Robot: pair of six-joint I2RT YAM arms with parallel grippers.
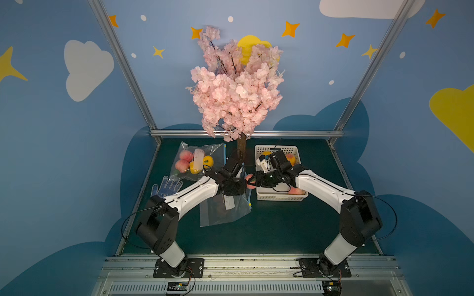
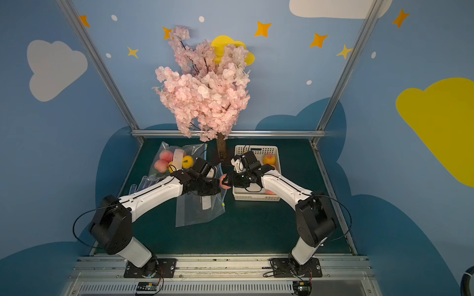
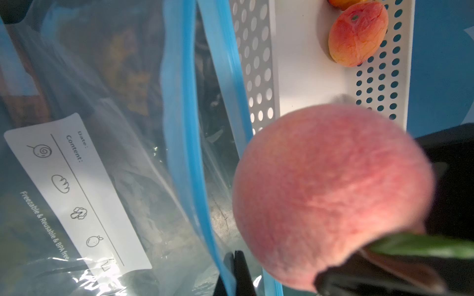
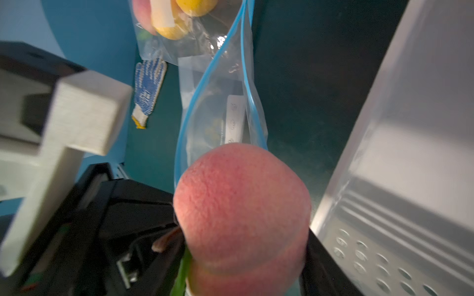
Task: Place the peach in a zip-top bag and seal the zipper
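My right gripper [image 2: 228,180] is shut on a pink peach [image 4: 242,212], held at the mouth of an empty zip bag [image 1: 217,213] with a blue zipper [image 3: 180,123]. My left gripper is shut at the bag's edge, beside the zipper and below the peach in the left wrist view; only bag film or edge shows at its fingers. The bag's white label [image 3: 79,187] is visible.
A filled bag of fruit [image 1: 182,157] lies at the back left, a glove [image 4: 148,88] beside it. A white basket [image 2: 256,197] with fruit stands right of the open bag. A blossom tree [image 1: 232,93] rises behind. The front of the table is clear.
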